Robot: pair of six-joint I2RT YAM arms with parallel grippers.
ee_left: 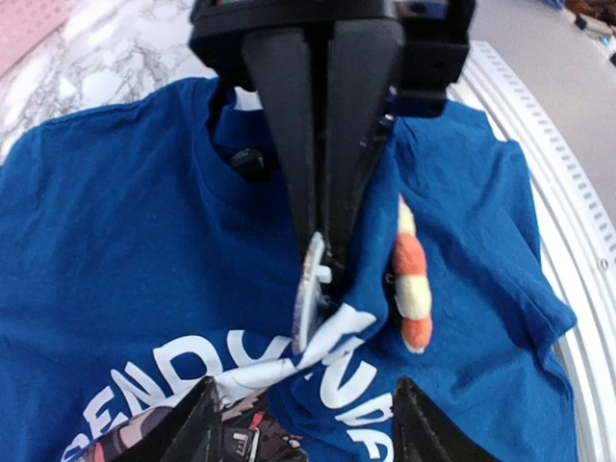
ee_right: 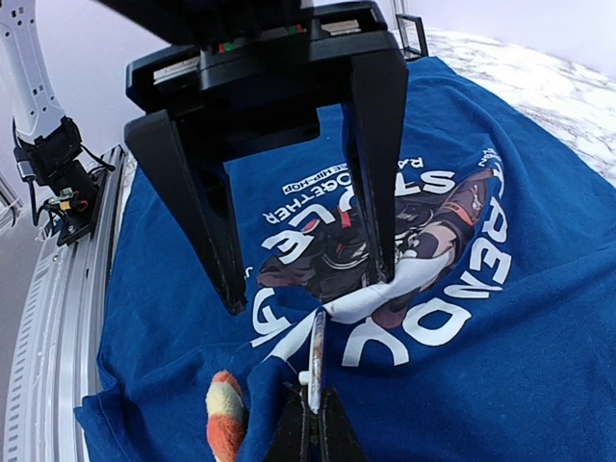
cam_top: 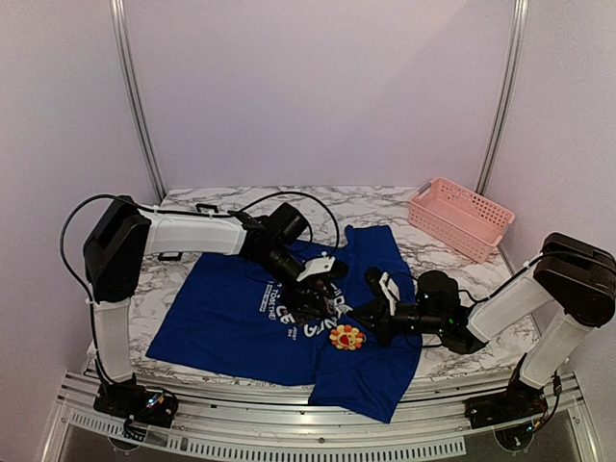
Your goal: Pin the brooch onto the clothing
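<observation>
A blue garment [cam_top: 212,327] with white lettering lies on the marble table, its fabric bunched up at the middle. The flower brooch [cam_top: 346,337] shows its smiling face from above; in the left wrist view its padded edge [ee_left: 412,279] is side-on beside a fold. My right gripper [cam_top: 351,310] is shut at the fold, a thin metal piece [ee_left: 309,289] at its tips; whether it grips this or the cloth is hard to tell. My left gripper is open just above the printed cloth, facing the right one.
A pink basket [cam_top: 460,217] stands at the back right. Bare marble surrounds the garment at the back and sides. A metal rail [cam_top: 269,448] runs along the front edge.
</observation>
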